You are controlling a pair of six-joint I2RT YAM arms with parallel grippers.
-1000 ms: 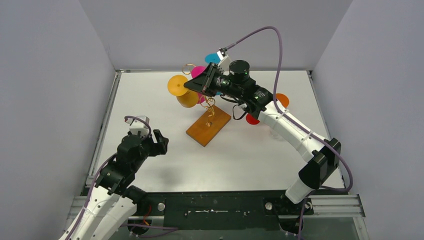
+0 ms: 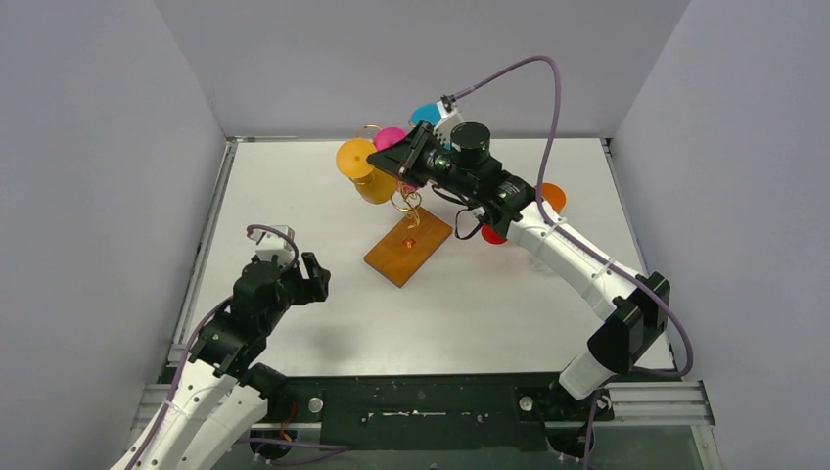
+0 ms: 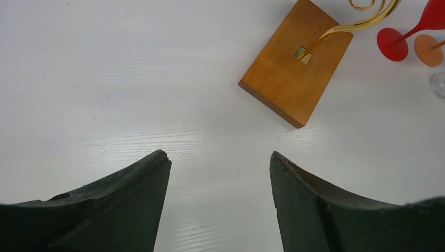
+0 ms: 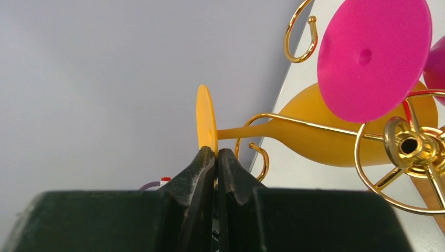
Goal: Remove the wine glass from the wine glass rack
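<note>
The gold rack stands on a wooden base (image 2: 401, 259), holding yellow, pink and blue glasses in the top view. My right gripper (image 2: 377, 160) is at the top of the rack, shut on the foot (image 4: 205, 113) of the yellow wine glass (image 4: 309, 144). That glass's stem lies along the rack's wire in the right wrist view, its bowl partly behind a pink glass (image 4: 372, 58). My left gripper is low at the front left, part open with nothing between its fingers, facing the wooden base.
Red (image 3: 391, 44) and orange (image 3: 427, 52) glasses and a clear one (image 3: 438, 84) stand on the table right of the rack. The table's left and front are clear. Walls enclose the sides and back.
My right gripper and the yellow glass have shifted slightly rightward, the glass's foot moving several pixels toward the pink glass. The left arm is nearly still.
</note>
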